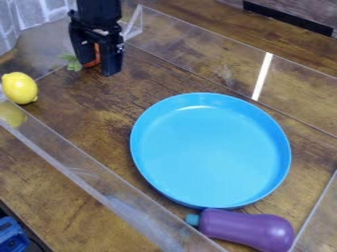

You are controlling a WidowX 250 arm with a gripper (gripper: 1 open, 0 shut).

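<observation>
My black gripper (98, 55) hangs at the upper left with its fingers open, over and around an orange item with green leaves (75, 62), which it partly hides. A yellow lemon (20, 88) lies at the left. A wide blue plate (210, 149) fills the centre right. A purple eggplant toy (247, 228) with a blue-green tip lies at the bottom right.
Clear low walls border the wooden work surface (105, 167). A blue object (10, 238) shows outside at the lower left corner. The wood between the plate and the gripper is bare.
</observation>
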